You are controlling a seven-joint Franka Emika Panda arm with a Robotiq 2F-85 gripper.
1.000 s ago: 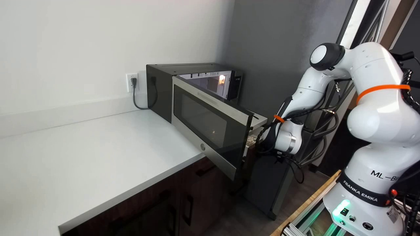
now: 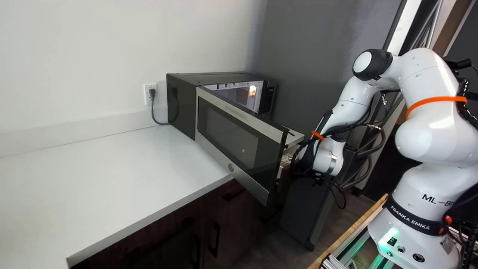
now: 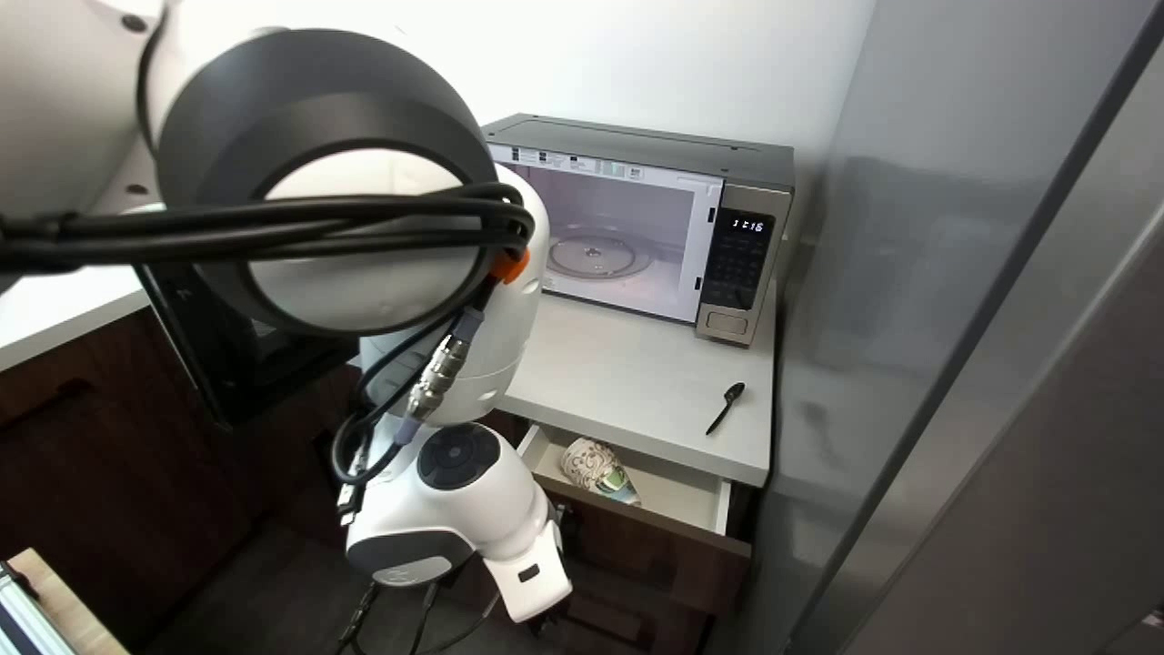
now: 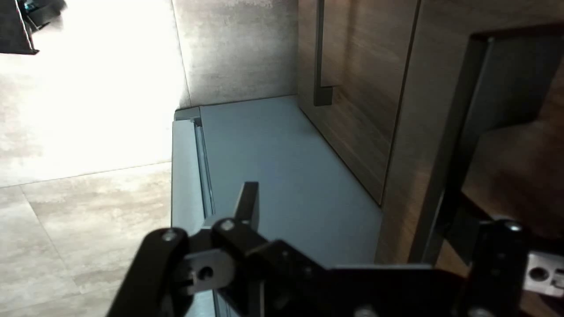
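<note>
My gripper stands open low in the wrist view, its left finger (image 4: pixel 249 203) upright over the grey side panel. The bar of a dark drawer handle shows between the fingers. The dark handle (image 4: pixel 465 132) on the wooden front is close by on the right; whether a finger touches it I cannot tell. In exterior view 2 the drawer (image 3: pixel 682 491) under the counter is pulled out, with a patterned cup (image 3: pixel 597 469) lying on its side in it. The microwave (image 3: pixel 753 246) is lit inside and empty but for its glass turntable (image 3: pixel 595 256). Its door (image 2: pixel 237 139) hangs wide open.
A black spoon (image 3: pixel 727 406) lies on the counter (image 3: pixel 611 349) in front of the microwave. A tall grey panel (image 3: pixel 862 327) bounds the right side. The opened door juts past the counter edge near my arm (image 2: pixel 329 154). The left counter (image 2: pixel 103 179) is clear.
</note>
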